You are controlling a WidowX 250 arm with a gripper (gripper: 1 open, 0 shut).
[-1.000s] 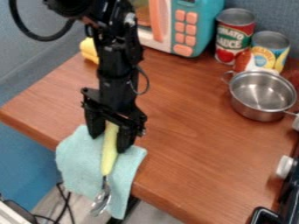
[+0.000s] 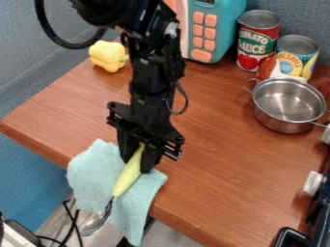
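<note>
My black gripper (image 2: 141, 152) is low over the front left edge of the wooden table, around the upper end of a pale yellow, long object (image 2: 126, 174). Its fingers are largely dark and overlapping, so whether they grip it is hard to tell. Beneath lies a light blue cloth (image 2: 95, 171), draped over the table edge. A metal utensil end (image 2: 99, 218) shows at the lower end of the yellow object, over the cloth.
A steel pot (image 2: 288, 104) stands at the right, with cans (image 2: 258, 39) behind it. A toy microwave (image 2: 206, 29) and yellow object (image 2: 110, 55) are at the back. A black appliance (image 2: 306, 217) sits front right. The table's middle right is clear.
The gripper has shifted slightly right. The yellow object's lower end and the metal part have swung left, so it now slants more. The cloth has shifted a little.
</note>
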